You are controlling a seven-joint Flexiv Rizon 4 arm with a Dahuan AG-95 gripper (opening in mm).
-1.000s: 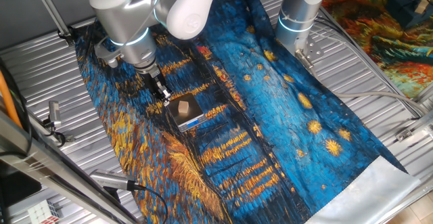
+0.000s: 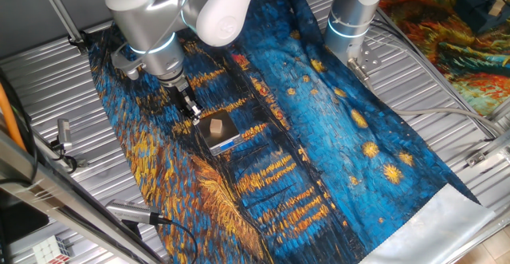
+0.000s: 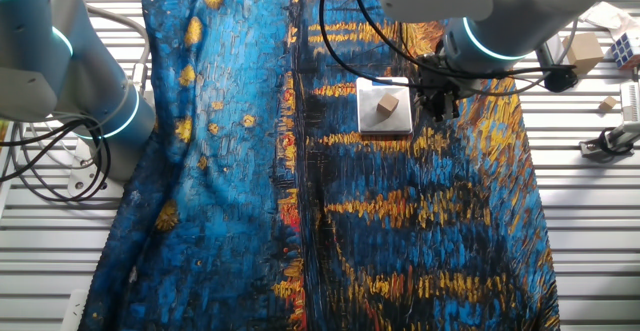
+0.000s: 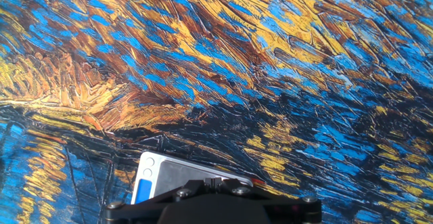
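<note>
A small wooden cube (image 2: 216, 127) rests on the dark plate of a flat digital scale (image 2: 226, 142), which lies on the painted cloth. From the opposite side, the same cube (image 3: 387, 104) sits near the middle of the scale (image 3: 370, 123). My gripper (image 2: 196, 118) is just beside the scale, apart from the cube. In the wrist view the gripper looks shut, its fingertips together and nothing visible between them. It covers part of the scale (image 4: 162, 174) there, and the cube is hidden.
The blue and orange cloth (image 2: 319, 136) covers most of the slatted metal table and is rumpled on one side. My own arm's base (image 2: 351, 25) stands at the back. A larger wooden block (image 3: 584, 53) and a puzzle cube (image 3: 627, 49) lie off the cloth.
</note>
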